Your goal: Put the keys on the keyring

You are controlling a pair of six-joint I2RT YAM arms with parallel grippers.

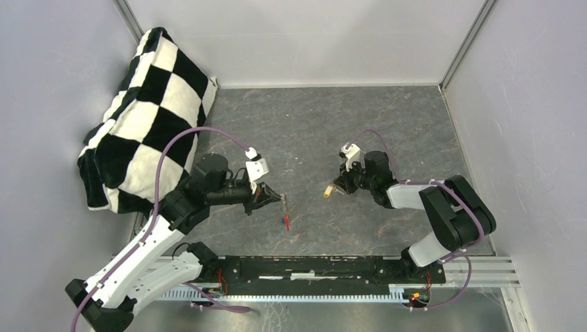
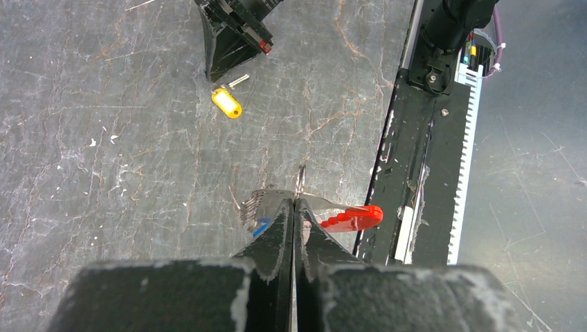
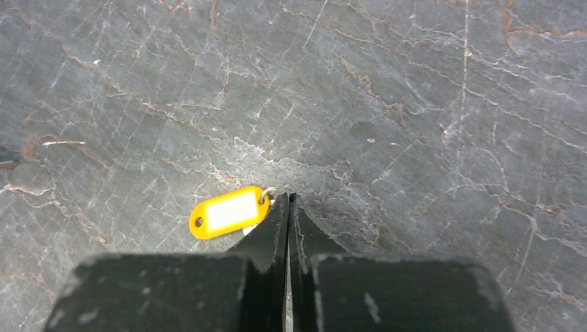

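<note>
My left gripper is shut on a thin metal keyring (image 2: pixel 300 180), which stands up from its fingertips. From it hang the keys, one with a red head (image 2: pixel 354 218) and a blue bit partly behind the fingers. On the table lies a yellow tag (image 3: pixel 230 211) with a white label and a small ring (image 3: pixel 267 193). A silver key beside it is mostly hidden in the right wrist view. The right gripper is shut, its tips right beside the tag's ring; nothing shows between its fingers.
A black-and-white checkered cushion (image 1: pixel 149 117) leans at the left wall. Bare grey tabletop (image 1: pixel 297 124) spreads behind and between the arms. The black rail (image 1: pixel 311 266) runs along the front edge.
</note>
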